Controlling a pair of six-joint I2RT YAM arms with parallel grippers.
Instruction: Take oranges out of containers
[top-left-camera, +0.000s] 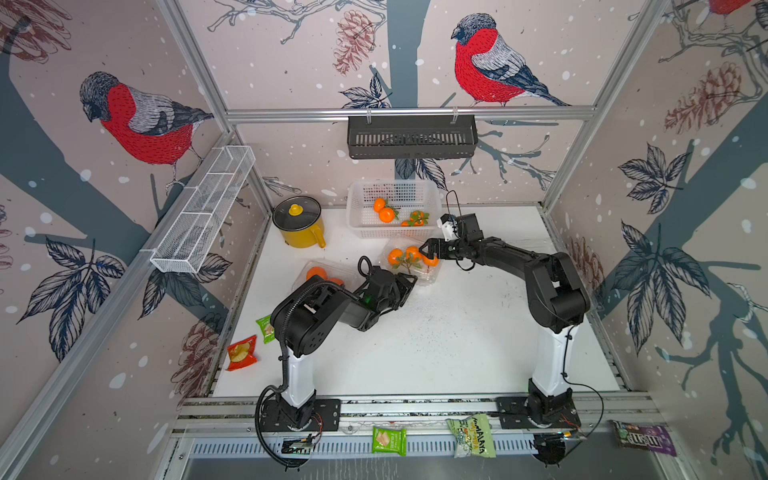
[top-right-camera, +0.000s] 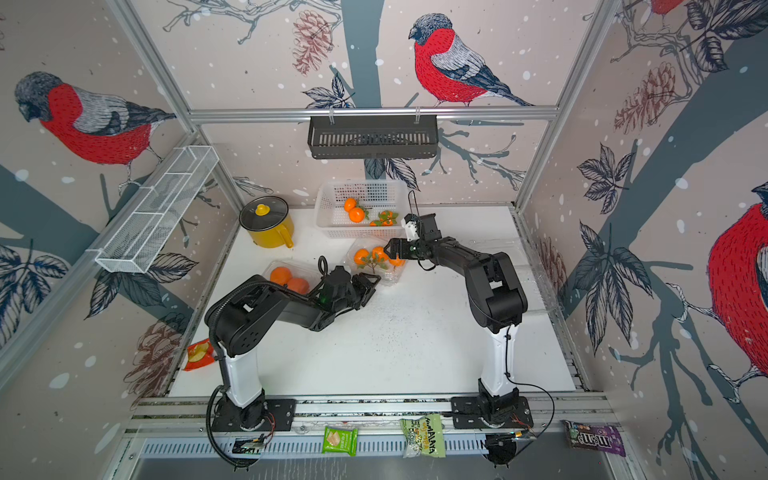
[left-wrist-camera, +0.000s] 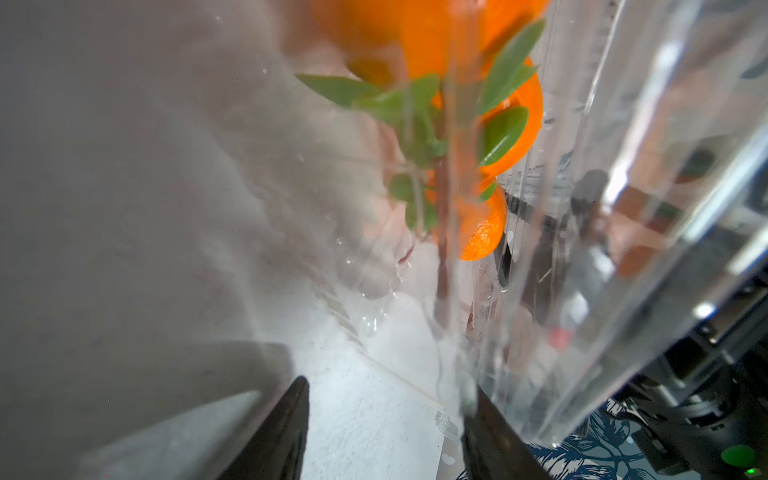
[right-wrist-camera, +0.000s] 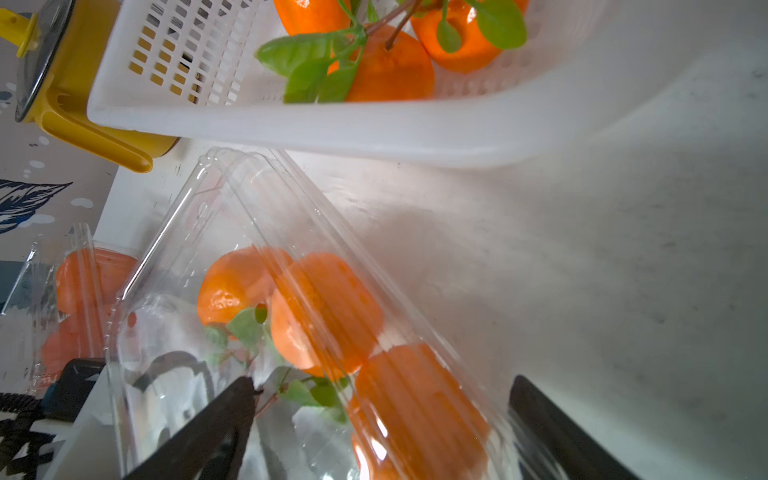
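A clear plastic container (right-wrist-camera: 336, 240) in the table's middle holds several oranges (right-wrist-camera: 328, 312) with green leaves. My left gripper (top-left-camera: 411, 281) is at its near side, and in the left wrist view the clear wall (left-wrist-camera: 460, 336) stands against its right finger (left-wrist-camera: 496, 448); it is shut on this container. At the far right rim is my right gripper, open, its fingers on either side of the rim and the nearest orange. A second clear container (top-right-camera: 308, 268) with oranges (top-right-camera: 281, 275) lies to the left, partly behind the left arm.
A white perforated basket (top-left-camera: 393, 232) with several leafy oranges (top-left-camera: 387, 214) stands close behind the middle container. The yellow pot (top-left-camera: 297, 232) is at the back left, snack packets (top-left-camera: 241, 352) at the left edge. Table room is free in front and right.
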